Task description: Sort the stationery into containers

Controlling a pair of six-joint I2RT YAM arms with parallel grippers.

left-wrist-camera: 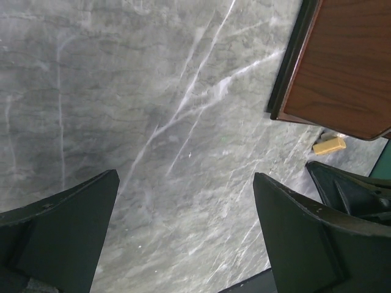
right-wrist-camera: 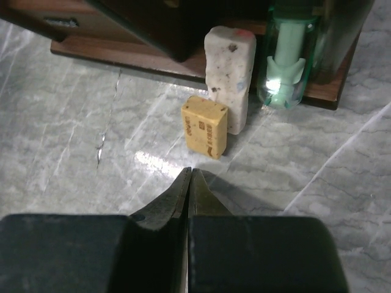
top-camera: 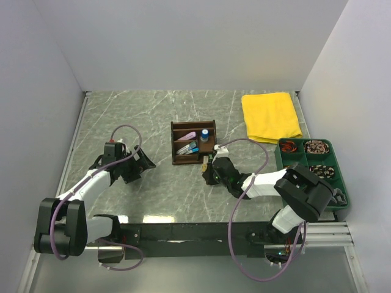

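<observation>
A wooden organizer (top-camera: 193, 125) holds a pink item, several light-blue items and a blue-capped round item. At its front stand a yellow eraser (right-wrist-camera: 204, 125), a white speckled eraser (right-wrist-camera: 229, 70) and a clear green bottle-like item (right-wrist-camera: 284, 67). My right gripper is shut with nothing visible between its fingers, just short of the yellow eraser. My left gripper hangs open and empty over bare marble, left of the organizer.
A green divided tray (top-camera: 311, 160) with coiled cords sits at the right. A folded yellow cloth (top-camera: 270, 115) lies at the back right. The left and front centre of the table are clear.
</observation>
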